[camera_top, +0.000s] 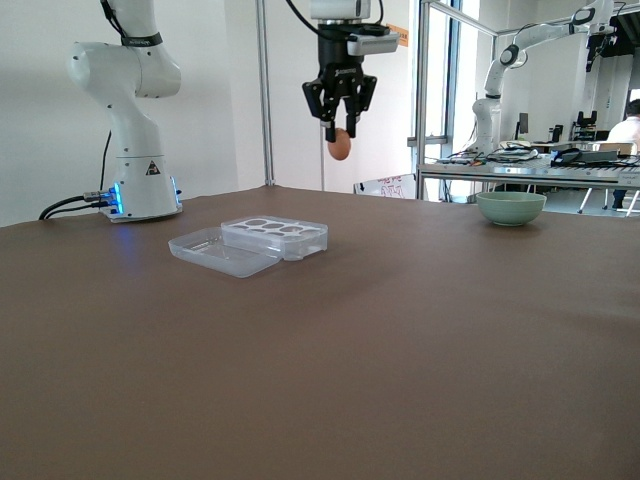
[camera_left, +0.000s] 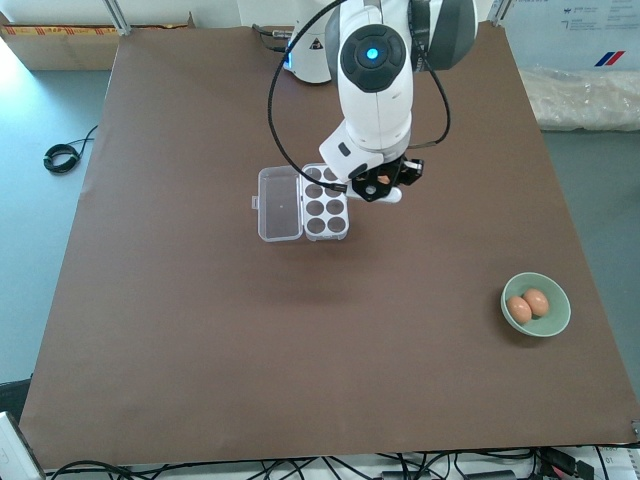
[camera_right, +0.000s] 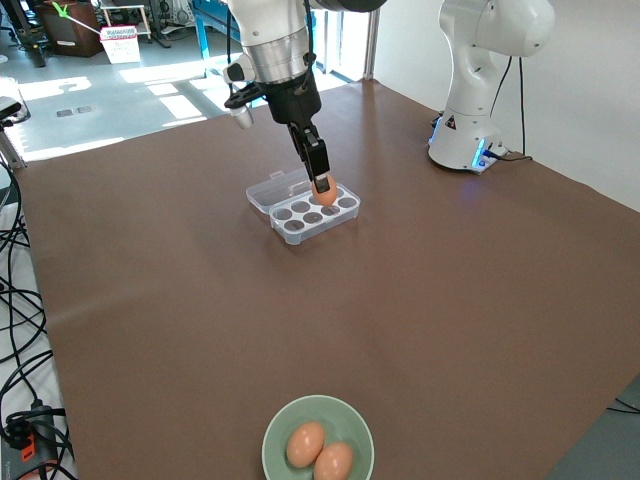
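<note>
My gripper (camera_top: 340, 131) is shut on a brown egg (camera_top: 339, 146), held in the air above and behind the open plastic egg box (camera_top: 274, 236), as the top view shows; in the right view the egg (camera_right: 325, 196) overlaps the box's far part. The box's tray (camera_left: 326, 222) has several round cups, with its clear lid (camera_left: 280, 205) folded open beside it. A green bowl (camera_left: 517, 284) holds two eggs (camera_left: 519, 310) at the table's right in the left view.
The brown table (camera_left: 250, 340) is mostly clear. A white robot arm base (camera_right: 462, 140) with cables stands at its back. Cables and a black device (camera_right: 30, 445) lie along one table edge.
</note>
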